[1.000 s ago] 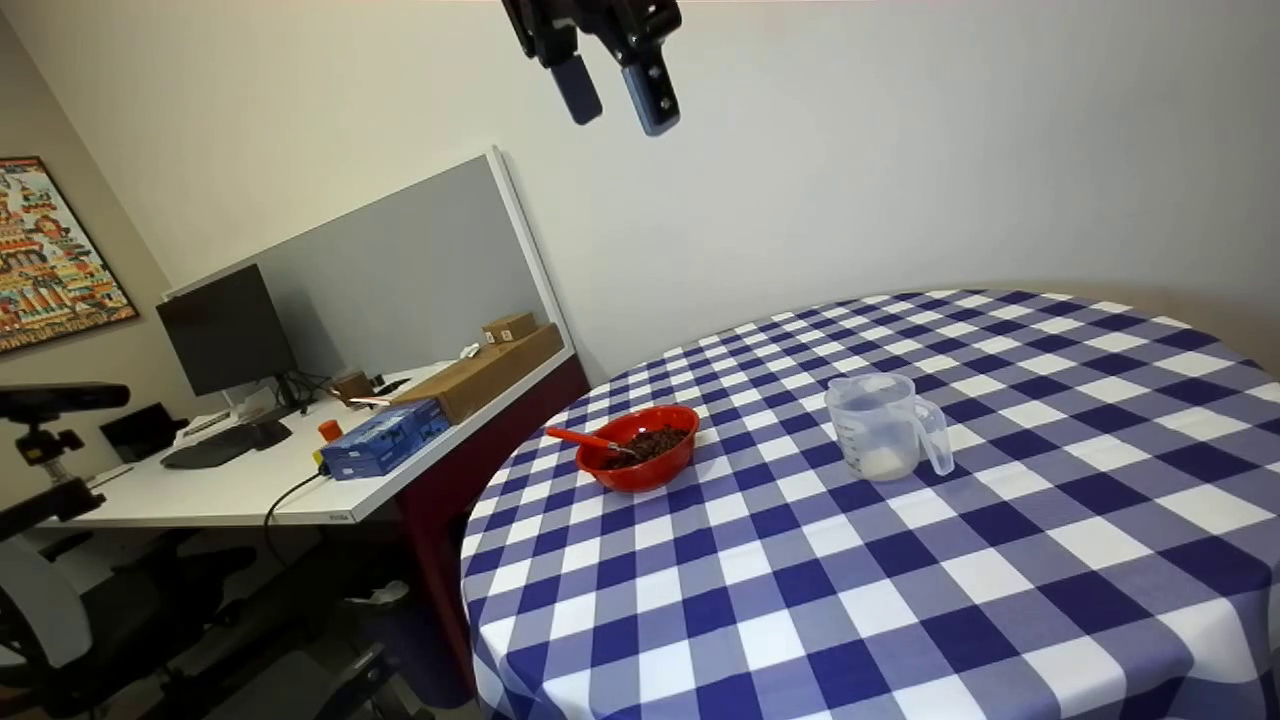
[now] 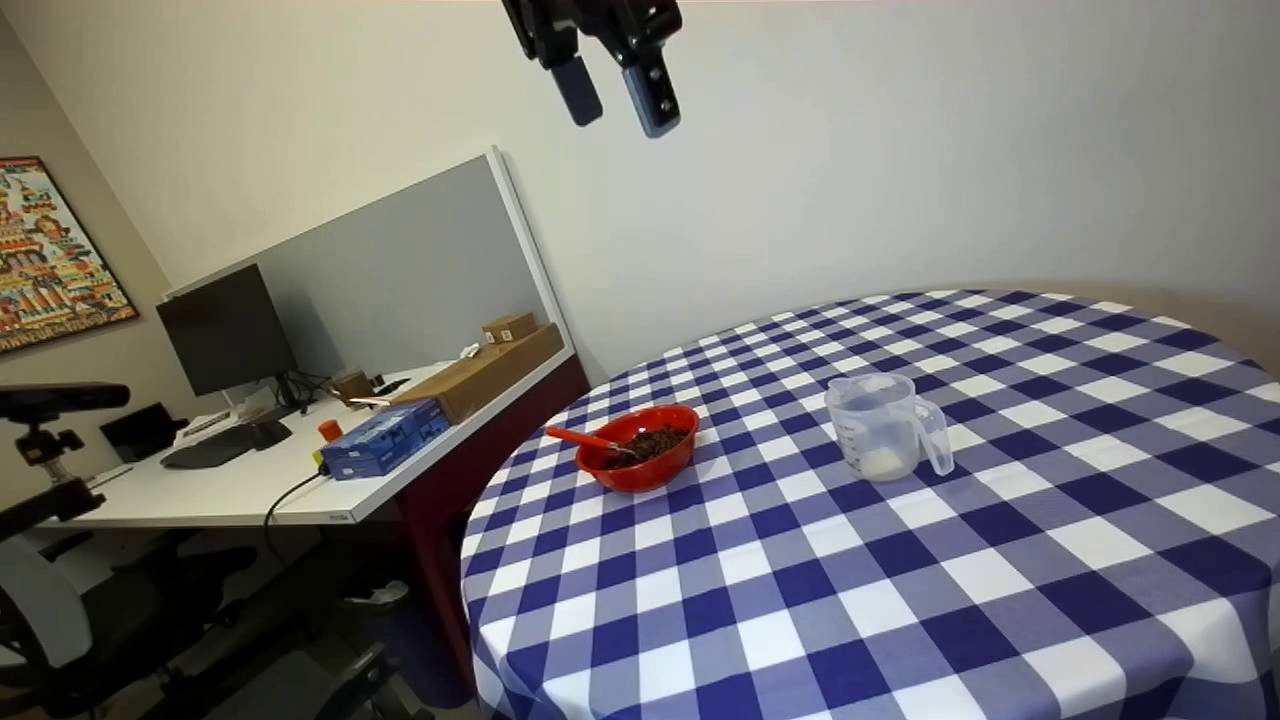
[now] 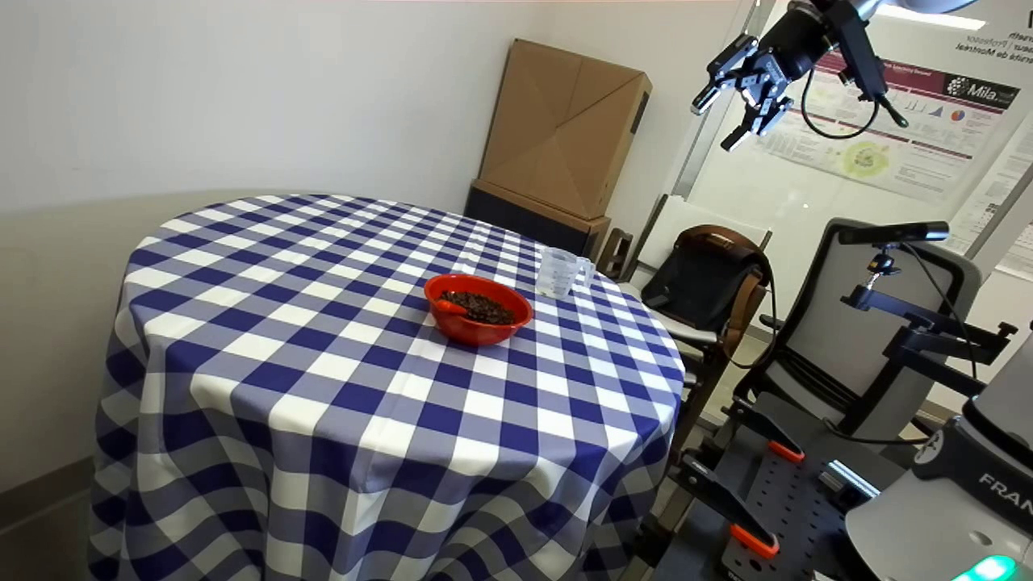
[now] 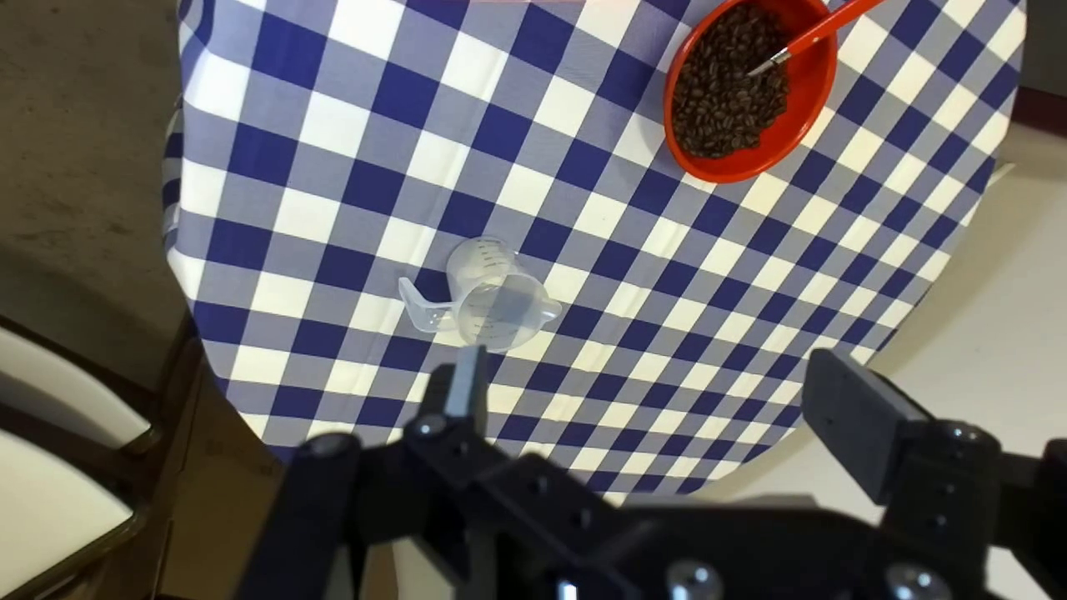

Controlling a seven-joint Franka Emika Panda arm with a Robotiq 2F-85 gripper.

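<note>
High above the table, my gripper stands open with nothing between its fingers; exterior view 1 shows its two fingertips (image 2: 651, 96) apart against the wall. On the checked cloth sits a red bowl (image 3: 477, 329) of dark brown beans (image 4: 728, 85). A spoon with a red handle (image 2: 579, 439) leans over the bowl's rim, its metal end in the beans. A clear measuring cup (image 2: 872, 426) stands upright a short way from the bowl, its handle (image 2: 933, 437) turned away from it. The gripper touches neither of them.
A blue and white checked cloth (image 3: 319, 319) covers the round table, mostly bare. Beside it stand a white desk (image 2: 300, 486) with a blue box (image 2: 384, 438), a chair with a black bag (image 3: 704, 276), and a large cardboard box (image 3: 562, 126).
</note>
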